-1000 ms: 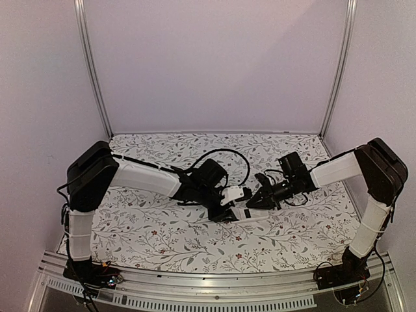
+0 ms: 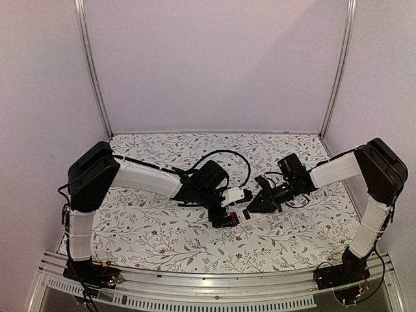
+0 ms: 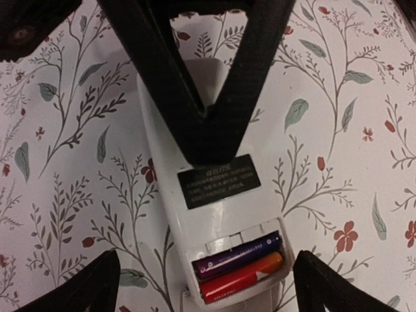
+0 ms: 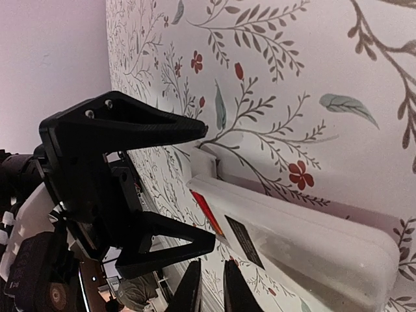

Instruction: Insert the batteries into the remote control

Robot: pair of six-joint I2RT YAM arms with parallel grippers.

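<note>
The white remote [image 3: 214, 221] lies on the floral table between my grippers, its battery compartment uncovered, with a purple battery [image 3: 237, 255] and a red battery [image 3: 242, 276] lying side by side inside. My left gripper [image 2: 224, 220] is low at the compartment end; in the left wrist view its dark fingertips flank that end, apart. My right gripper [image 2: 257, 203] is over the remote's other part, its black fingers reaching above the remote in the left wrist view. In the right wrist view the remote [image 4: 312, 247] shows from the side, with a red battery edge visible.
Bare patterned table surrounds the remote, clear at the back and at both front corners. Walls [image 2: 214, 65] enclose the back and sides. A black cable loops over the left gripper.
Both grippers and the remote have shifted very slightly toward the front of the table in the top view; the battery cover has also come off, baring the batteries.
</note>
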